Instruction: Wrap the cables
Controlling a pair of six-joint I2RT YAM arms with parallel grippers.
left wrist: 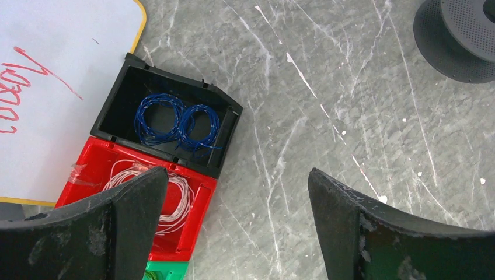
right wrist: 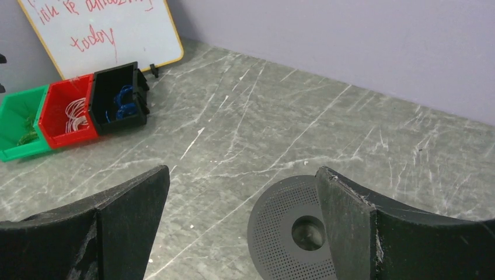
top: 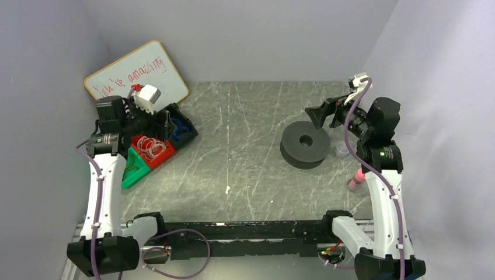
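Coiled blue cables [left wrist: 201, 128] lie in the black bin [left wrist: 131, 87], pale pink-white cable coils [left wrist: 182, 204] in the red bin [left wrist: 201, 219], and green cable [right wrist: 27, 131] in the green bin [right wrist: 23, 151]. In the left wrist view my left gripper is open and empty, above the table beside the bins. A dark grey spool [top: 292, 137] with a centre hole rests flat on the table's right half. Over by the spool my right gripper also stands open, nothing between its fingers.
A whiteboard [top: 143, 73] with red writing leans at the back left, behind the bins. Right of the spool stand a clear small container [top: 342, 149] and a pink bottle [top: 356, 179]. The marbled table [top: 233, 163] is bare between bins and spool.
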